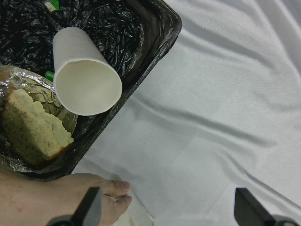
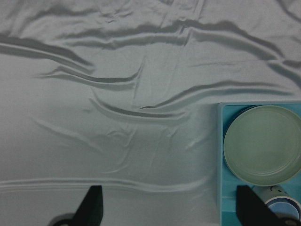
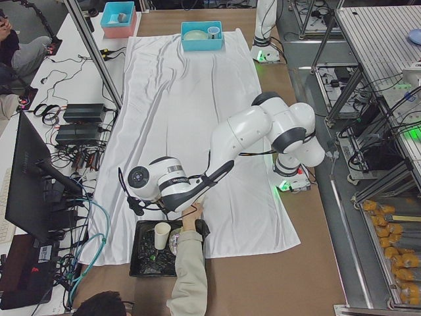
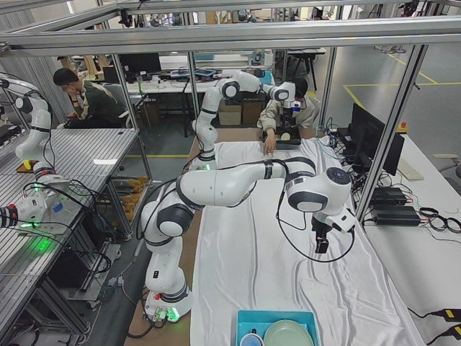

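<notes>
A black bag-lined bin [image 3: 148, 263] at the cloth's near edge holds a white paper cup [image 1: 87, 87], lying tilted, and a slice of bread [image 1: 35, 132] on foil [image 1: 56, 99]. A person's hand [image 1: 103, 197] reaches along the bin's side. Over it, my left gripper stands open, nothing between its fingers. My right gripper is open over bare cloth, beside a blue tray [image 2: 220, 141] that holds a green plate [image 2: 261, 146] and a cup [image 2: 282, 207].
The white cloth [image 3: 171, 92] between bin and tray is clear but for a white napkin under the person's hand. A monitor [image 3: 29, 184], cables and black boxes [image 3: 82, 113] line the side table at left in the camera left view.
</notes>
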